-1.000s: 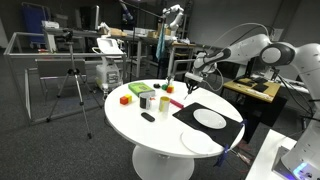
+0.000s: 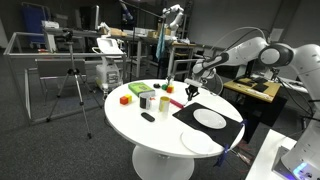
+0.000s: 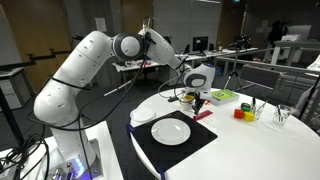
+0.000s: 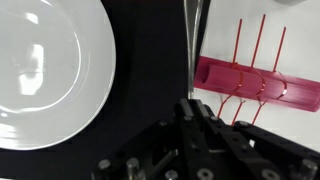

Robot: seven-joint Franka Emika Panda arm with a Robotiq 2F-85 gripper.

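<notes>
My gripper is shut on a slim silver utensil (image 4: 193,45), which stretches toward the top of the wrist view; its exact kind is unclear. In exterior view 1 the gripper (image 2: 191,93) hangs low by the back edge of the black mat. A dark red holder (image 4: 258,84) with several thin red prongs lies on the white table just right of the utensil. To the left, a white plate (image 4: 45,70) rests on the black mat (image 4: 145,90). That plate (image 3: 170,131) also shows in exterior view 2.
Another white plate (image 2: 197,141) lies near the table's front edge. A yellow mug (image 2: 164,104), a red block (image 2: 125,100) and a green box (image 2: 140,87) occupy the other part of the table. A small black object (image 2: 148,117) lies near the front.
Seen in exterior view 1, the arm has come down, bringing my gripper lower toward the table by the mat. The plates and other table items look unmoved.
</notes>
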